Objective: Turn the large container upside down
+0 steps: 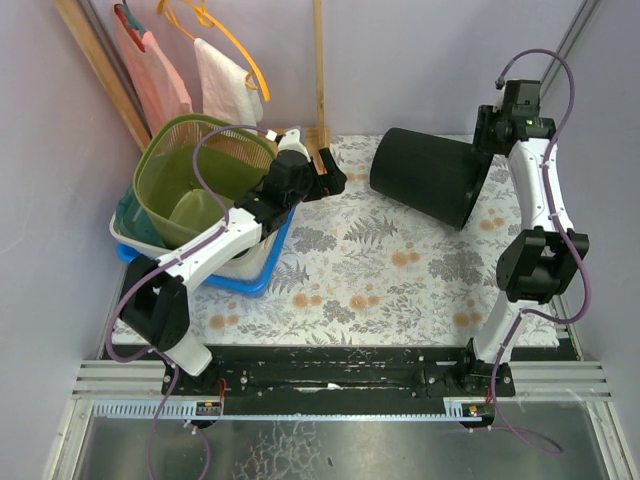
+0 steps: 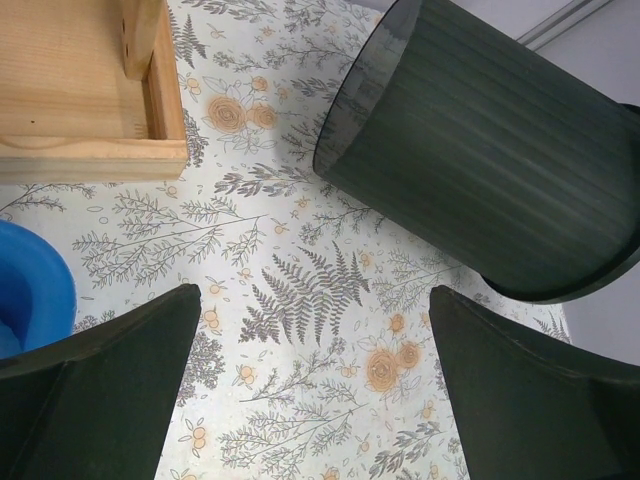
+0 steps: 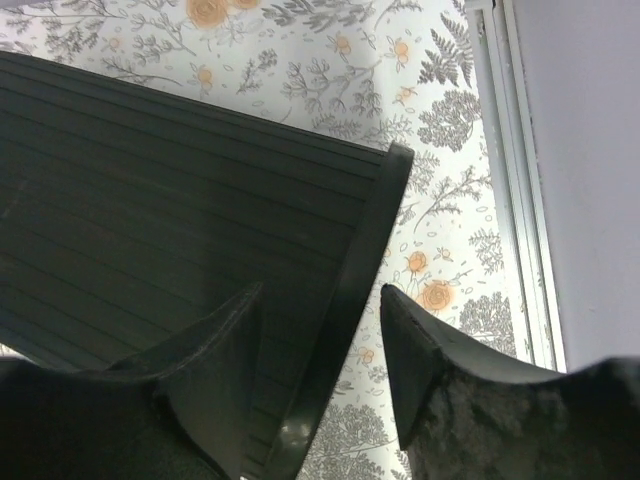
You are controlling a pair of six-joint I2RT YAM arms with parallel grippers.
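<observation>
The large dark green container (image 1: 420, 170) lies on its side on the patterned surface at the back right, its rimmed end showing at the right in the left wrist view. My left gripper (image 1: 330, 172) stands open left of it over bare surface, nothing between its fingers. My right gripper (image 1: 485, 130) is over the container's right end; in the right wrist view its two fingers (image 3: 230, 360) are apart, near the raised rim band (image 3: 360, 260). Whether they touch it I cannot tell.
Nested tubs (image 1: 190, 190) in a blue basin stand at the left. A wooden stand (image 2: 80, 80) with hanging cloths is at the back. A wall rises at the right. The front middle of the surface is clear.
</observation>
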